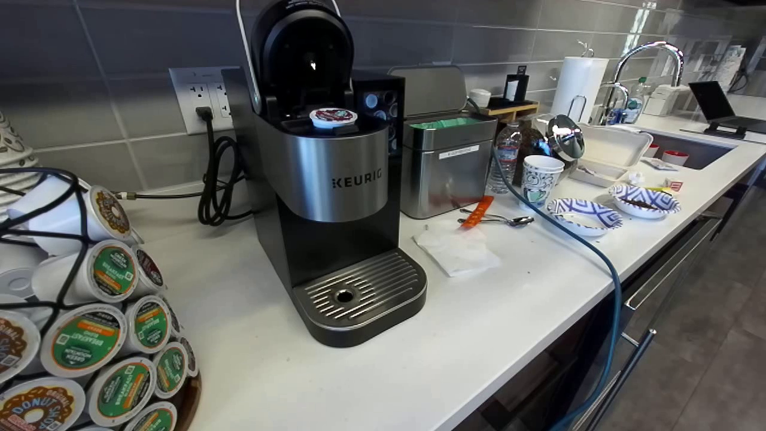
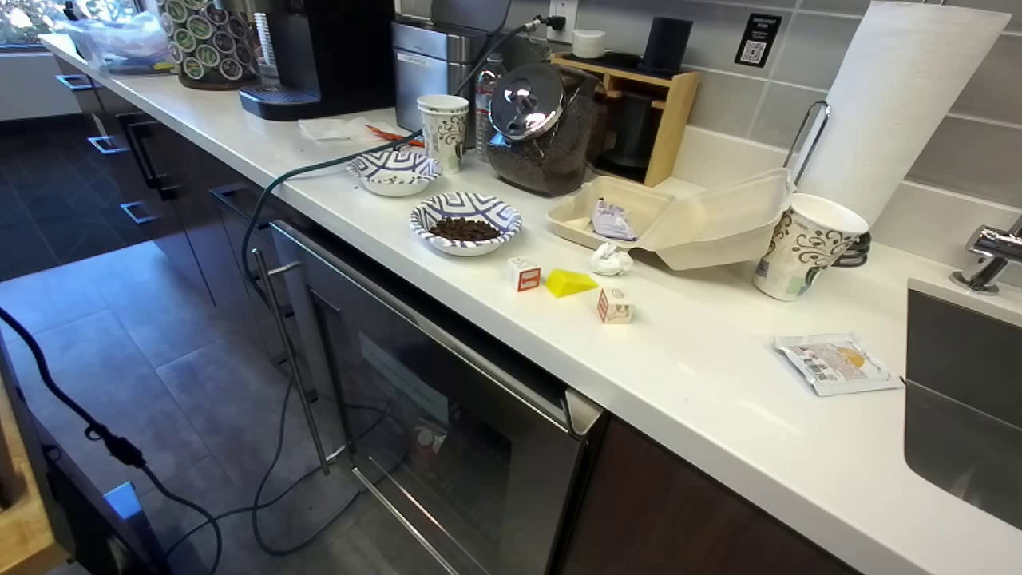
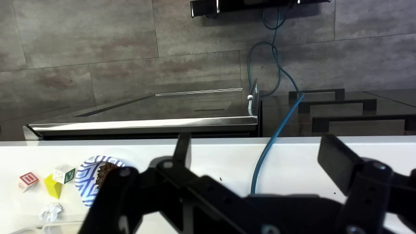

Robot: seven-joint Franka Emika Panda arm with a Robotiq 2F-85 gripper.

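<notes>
In the wrist view my gripper stands open above the counter's front edge, its two fingers wide apart with nothing held between them. A blue cable [image 3: 273,136] runs across the white counter in the gap below. Neither exterior view shows the gripper. The Keurig coffee maker [image 1: 330,172] has its lid raised, and a pod [image 1: 333,118] with a foil top sits in its holder. Its drip tray [image 1: 362,291] is empty. A bowl with dark beans [image 2: 465,225] lies near the counter's front edge; another patterned bowl [image 2: 394,174] is beside it.
Left of the coffee maker stands a rack of pods [image 1: 86,337]. A metal bin [image 1: 449,161], paper cups [image 2: 443,134], an open takeout box [image 2: 709,225] and small blocks [image 2: 615,306] occupy the counter. The cable [image 1: 610,287] hangs over its edge. Bare counter lies before the coffee maker.
</notes>
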